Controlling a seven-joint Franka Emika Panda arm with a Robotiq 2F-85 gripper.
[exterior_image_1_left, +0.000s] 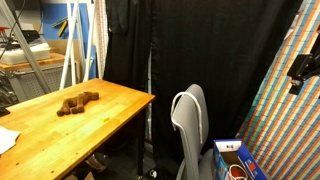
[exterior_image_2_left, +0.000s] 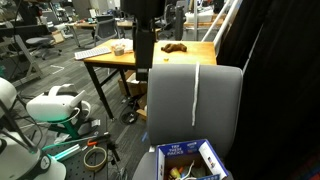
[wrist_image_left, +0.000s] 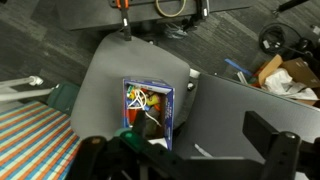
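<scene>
In the wrist view my gripper stands open, its two dark fingers far apart at the lower edge and nothing between them. Below it, a blue-edged box rests on the grey chair, holding white cord and several small coloured items. At the right edge of exterior view 1, part of the gripper hangs well above the box. A thin white strip runs down the chair's backrest.
A brown plush toy lies on the wooden table behind the chair. Black curtain hangs beyond. Cardboard and cables clutter the floor. Open air separates the gripper from the box.
</scene>
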